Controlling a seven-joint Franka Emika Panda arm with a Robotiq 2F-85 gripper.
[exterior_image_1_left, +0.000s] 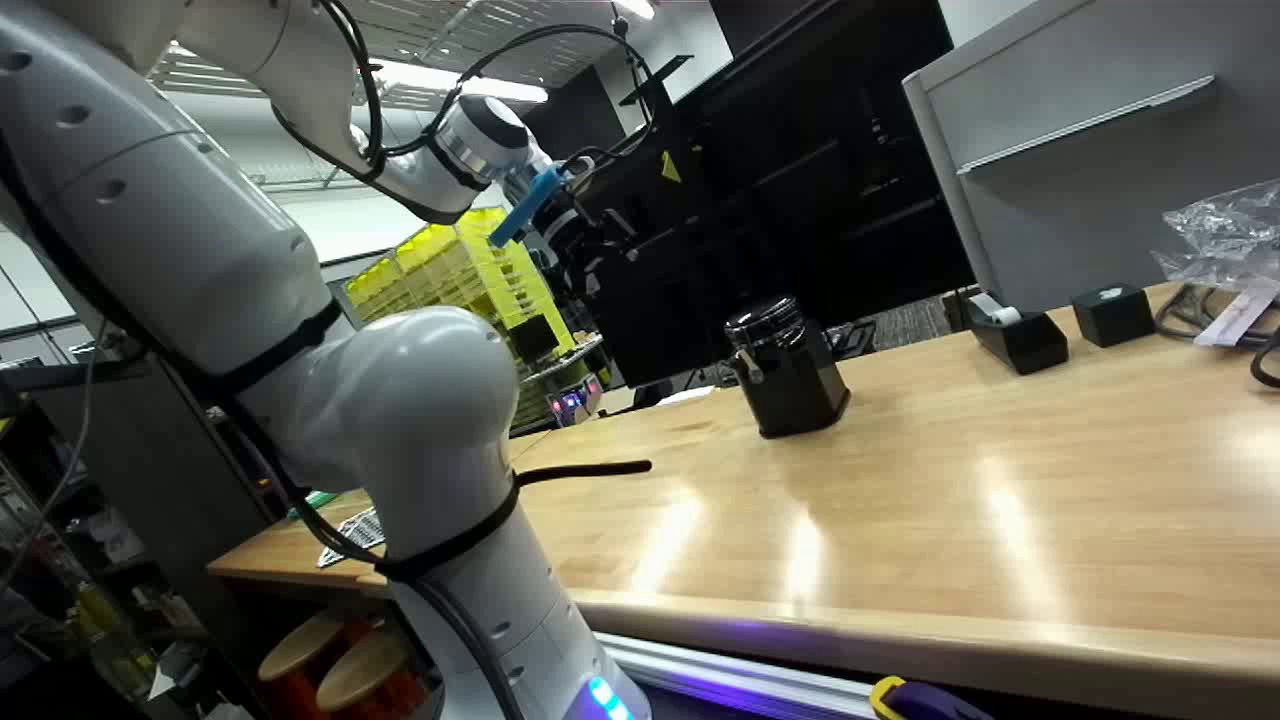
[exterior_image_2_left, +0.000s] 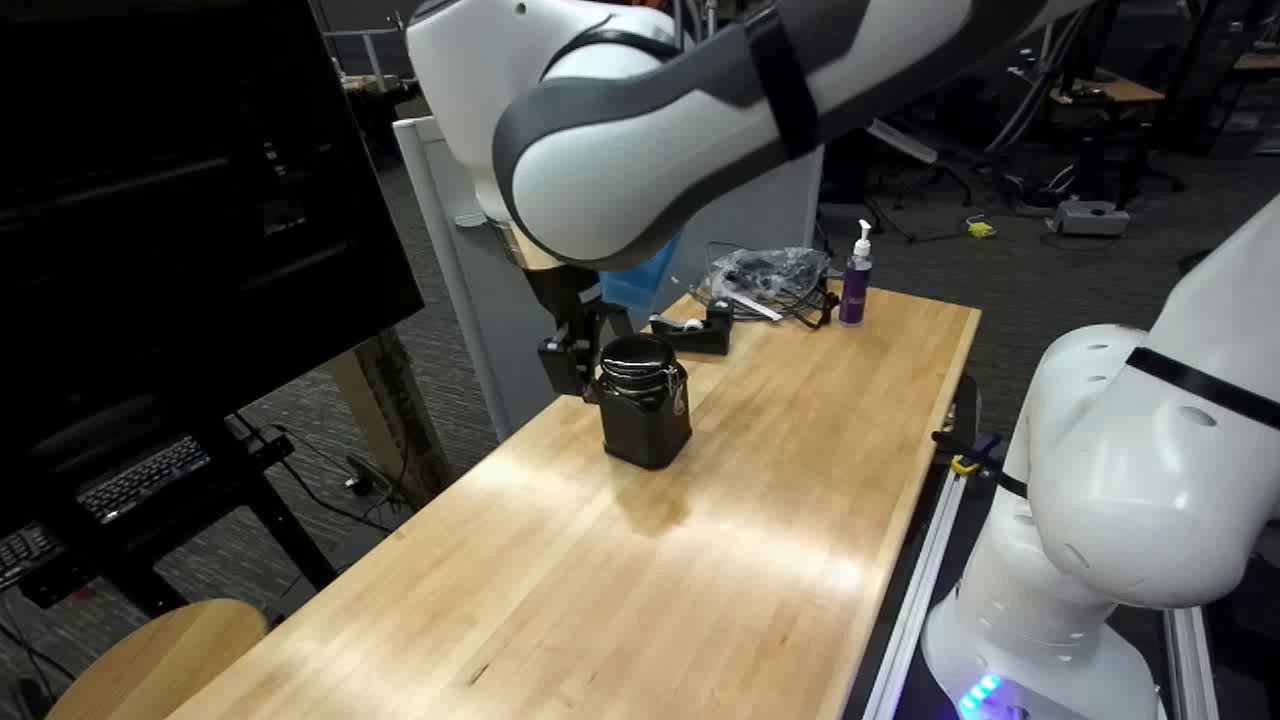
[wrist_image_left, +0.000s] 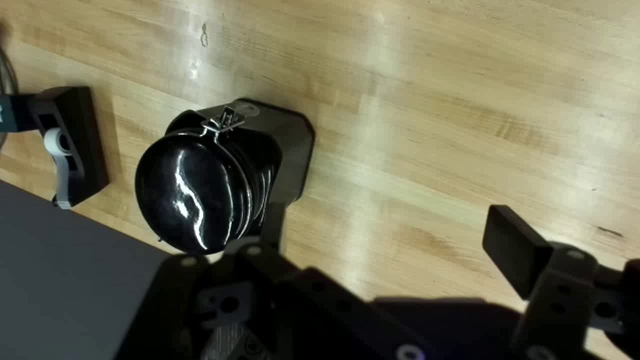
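A black square canister with a round glossy lid and a wire clasp stands upright on the wooden table. In the wrist view the canister lies to the left, its lid overlapping the area near the left finger. My gripper is open wide, with bare tabletop showing between its fingers. Exterior view 2 has the gripper beside and slightly above the canister, at the table's far edge; contact cannot be told. Exterior view 1 shows the gripper small against the dark background, with the canister lower and to its right.
A black tape dispenser sits near the canister. Farther along are cables with a clear plastic bag and a purple pump bottle. A large dark screen stands beyond the table edge. Much of the tabletop is clear.
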